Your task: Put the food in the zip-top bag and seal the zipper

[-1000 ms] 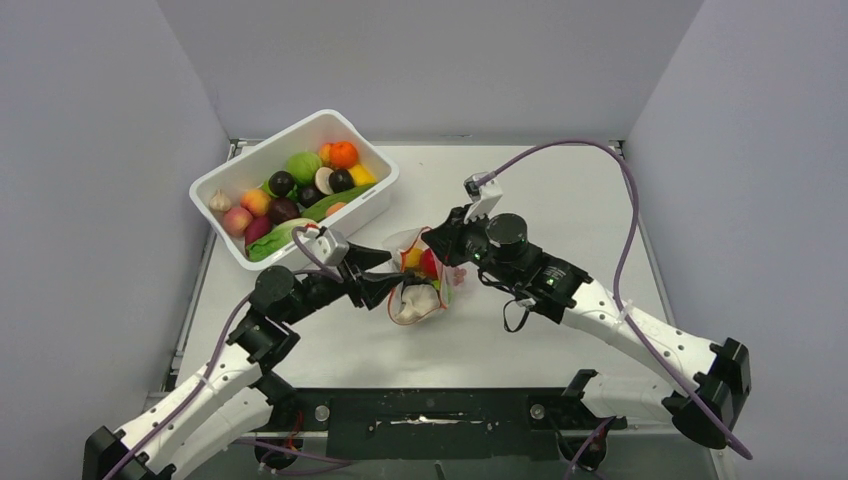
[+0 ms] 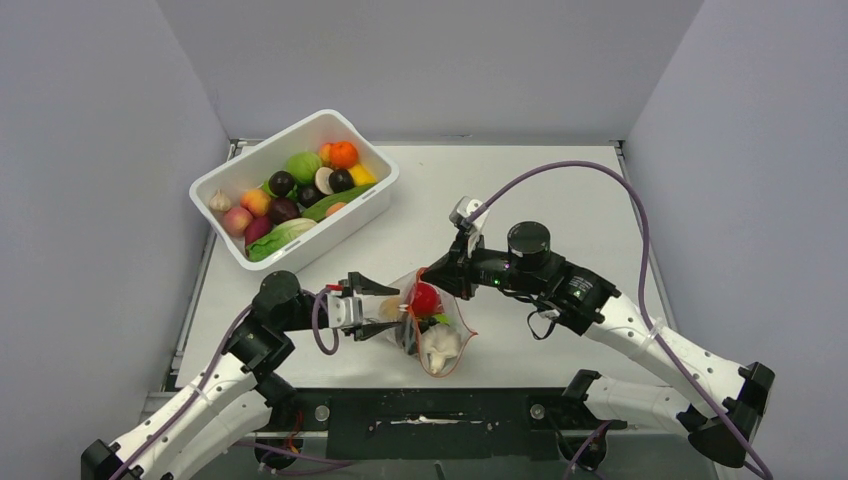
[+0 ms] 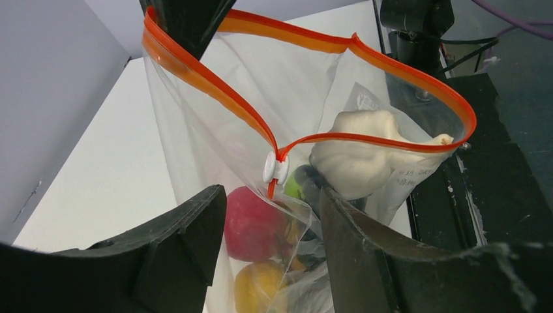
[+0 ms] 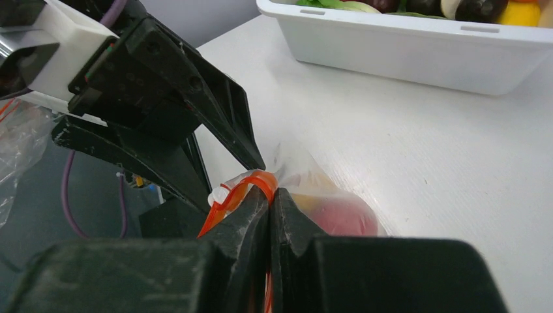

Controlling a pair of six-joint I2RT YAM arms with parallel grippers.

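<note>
The clear zip top bag point(image 2: 462, 325) has an orange-rimmed mouth that gapes wide in the left wrist view. Inside it are a red round item point(image 3: 251, 223), a yellow item point(image 3: 259, 287), a pale garlic-like piece point(image 3: 357, 153) and something green and dark. A white slider point(image 3: 275, 168) sits on the orange zipper point(image 3: 306, 138) where its two sides meet. My right gripper is shut on the bag's orange rim. My left gripper is open, its fingers point(image 3: 189, 241) either side of the bag beneath the slider; whether they touch the film I cannot tell.
A white bin point(image 2: 360, 220) full of toy produce stands at the back left. Bare white table point(image 2: 560, 190) lies behind the right arm and at the back. The dark front edge point(image 2: 430, 425) is close in front of the bag.
The bag and right gripper have shifted toward the front of the table. My left gripper has moved closer to the table's front edge, still open.
</note>
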